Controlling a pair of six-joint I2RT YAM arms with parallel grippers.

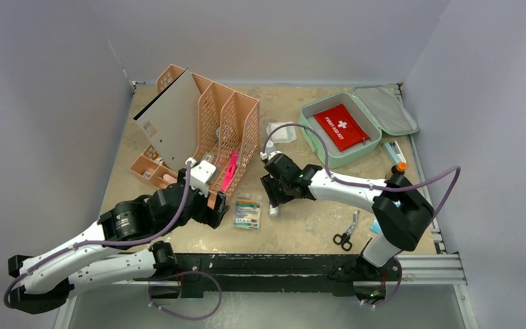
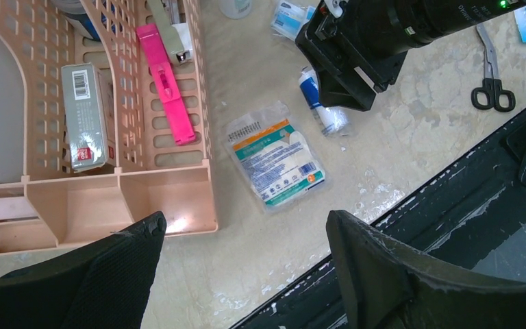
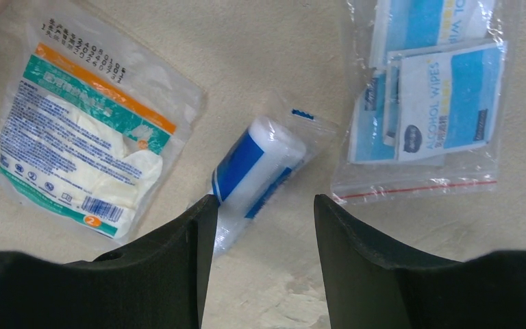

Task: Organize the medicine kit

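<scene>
A blue-and-white wrapped roll (image 3: pixel 253 168) lies on the table just ahead of my right gripper, whose fingers stand apart with nothing held between them. In the top view that gripper (image 1: pixel 272 190) covers most of the roll. Left of the roll lies a flat dressing packet (image 2: pixel 278 157), and a clear bag of alcohol wipes (image 3: pixel 424 103) is on its other side. My left gripper is open and empty near the front corner of the peach organizer (image 2: pixel 209 130). Inside the organizer are a pink strap (image 2: pixel 168 86) and a grey box (image 2: pixel 84 116).
An open green case (image 1: pixel 318 154) holding a red first aid pouch (image 1: pixel 342 128) stands at the back right. Scissors (image 1: pixel 346 233) lie near the front edge. A brown bottle (image 1: pixel 397 168) is partly behind the right arm.
</scene>
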